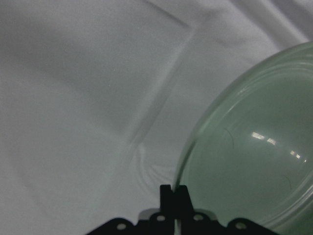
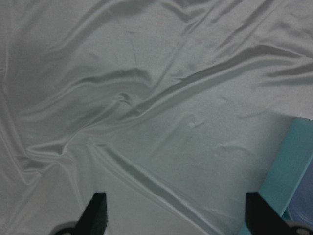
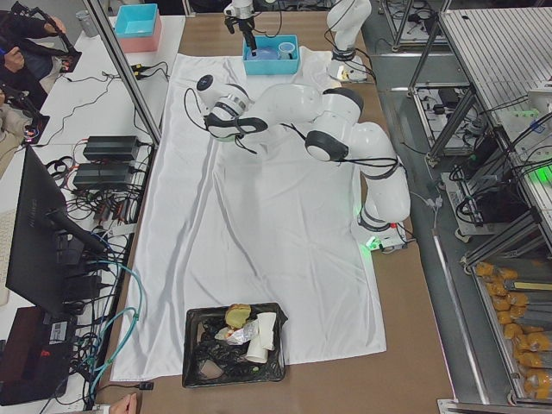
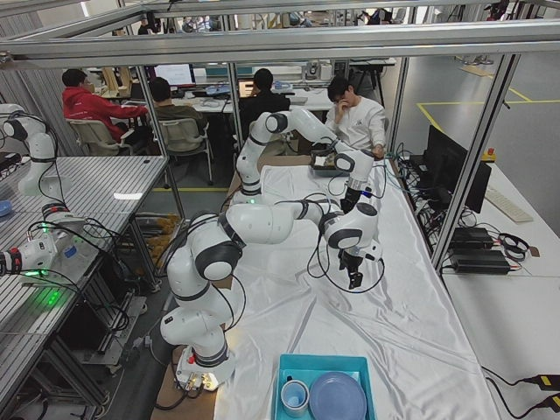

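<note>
A pale green plate (image 1: 249, 156) fills the lower right of the left wrist view, with my left gripper shut on its rim. In the camera left view that arm reaches over the cloth and mostly hides the plate. My right gripper (image 4: 352, 273) is open with nothing between its fingers, above the white cloth. The blue tub (image 4: 363, 392) holds a blue plate (image 4: 338, 401) and a cup (image 4: 295, 395); its wall also shows at the lower right of the right wrist view.
A black bin (image 3: 192, 345) with scraps and white items stands at the near end of the cloth (image 3: 285, 224). The middle of the cloth is clear.
</note>
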